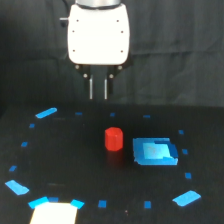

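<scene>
A red block (114,139) with a six-sided outline rests on the dark table near the middle of the view. Above it and slightly to its left hangs my white gripper (98,97), its two thin fingers pointing down. A dark gap shows between the fingers, so it stands open and empty, clear of the block. Right of the block lies a blue open tray (139,146) with lighter blue patches inside.
Small blue squares are spread over the table. Light blue pieces lie at the left (17,187) and right (186,198). A pale cream block (54,213) sits at the front left edge. Just in front and to the left of the red block the table is clear.
</scene>
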